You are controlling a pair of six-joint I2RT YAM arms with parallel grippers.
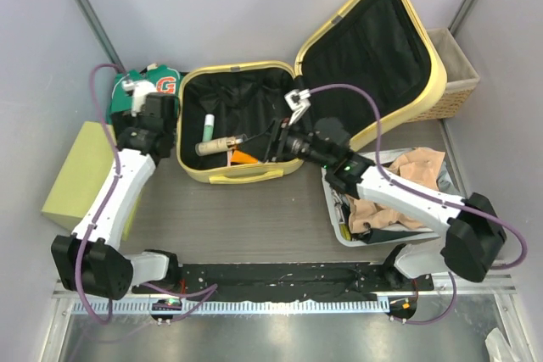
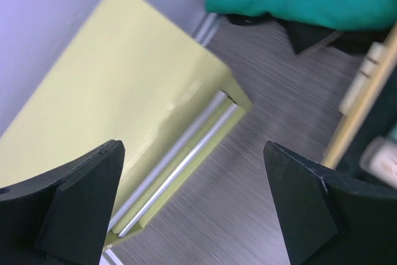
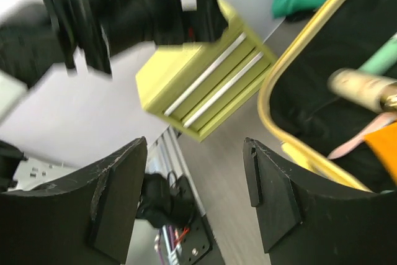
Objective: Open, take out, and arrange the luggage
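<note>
The yellow suitcase lies open on the floor, its lid leaning back to the right. Inside its black base are a pale green tube, a beige bottle and an orange item; a pink strip shows beside them in the right wrist view. My right gripper is over the suitcase's front right part, open, with nothing between its fingers. My left gripper stands open and empty, left of the suitcase between it and the yellow box; the arm is blurred in the top view.
A yellow-green box stands at the left wall. Behind the left arm lies a green garment with a letter G. A bin of clothes sits front right, and a wicker basket stands behind the lid. The front middle floor is clear.
</note>
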